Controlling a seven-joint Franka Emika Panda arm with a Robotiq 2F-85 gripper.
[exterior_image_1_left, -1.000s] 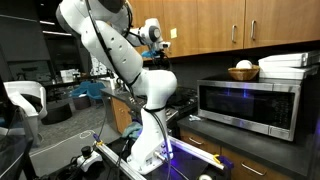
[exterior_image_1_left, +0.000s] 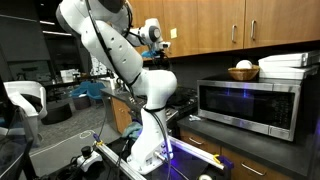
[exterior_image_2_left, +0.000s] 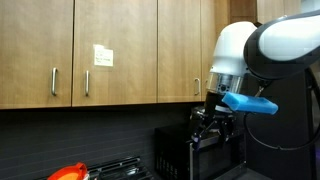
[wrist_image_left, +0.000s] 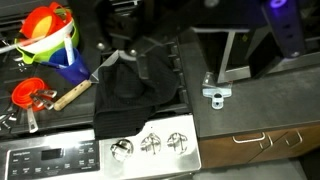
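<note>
My gripper (exterior_image_2_left: 213, 133) hangs high in front of the wall cabinets, its fingers spread apart and nothing visible between them. In exterior view 1 the gripper (exterior_image_1_left: 158, 52) is small, up near the cabinet's lower left corner. The wrist view looks down on the stove, where a black cloth (wrist_image_left: 135, 95) lies bunched on the cooktop behind the knobs. To its left stands a blue cup (wrist_image_left: 72, 68), with a wooden-handled utensil (wrist_image_left: 73, 96) beside it. Colourful nested bowls (wrist_image_left: 45, 28) and red measuring cups (wrist_image_left: 33, 93) lie farther left.
A microwave (exterior_image_1_left: 245, 106) fills much of the right counter, with a basket (exterior_image_1_left: 243, 72) and white containers (exterior_image_1_left: 287, 66) on top. Small silver metal pieces (wrist_image_left: 216, 92) lie on the counter right of the stove. Bare counter (wrist_image_left: 245, 118) shows around them. The wall cabinets (exterior_image_2_left: 130, 55) are closed.
</note>
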